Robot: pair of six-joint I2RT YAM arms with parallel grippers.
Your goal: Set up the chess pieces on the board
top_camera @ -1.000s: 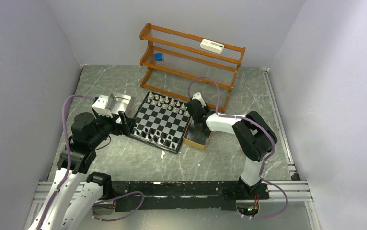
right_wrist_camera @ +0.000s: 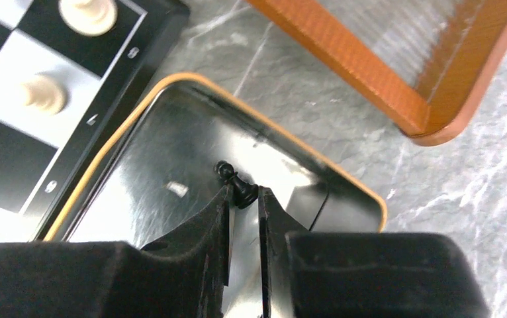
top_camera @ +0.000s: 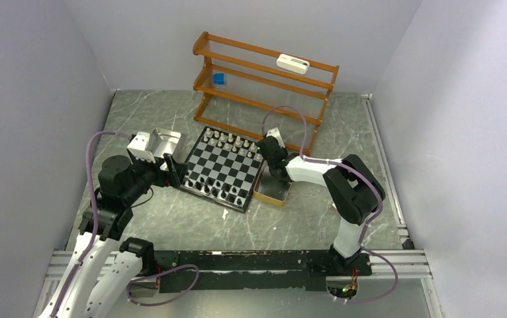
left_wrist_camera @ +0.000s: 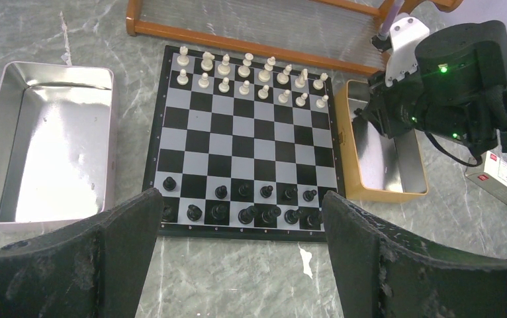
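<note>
The chessboard [left_wrist_camera: 245, 146] carries white pieces along its back rows and black pieces along its front rows. A black piece [right_wrist_camera: 236, 184] is in the gold-rimmed tray [left_wrist_camera: 383, 189] right of the board, right at the fingertips of my right gripper, whose fingers are close together; whether it is gripped is unclear. My left gripper stands open to the front left of the board, in its wrist view framing the board's near side, with nothing between its fingers.
A silver tray [left_wrist_camera: 59, 146] lies left of the board. A wooden rack [top_camera: 264, 86] stands behind it. A small box [left_wrist_camera: 499, 179] lies beside the gold tray. The front table area is clear.
The right arm has shifted slightly around the gold tray. The left arm and the board show no visible change.
</note>
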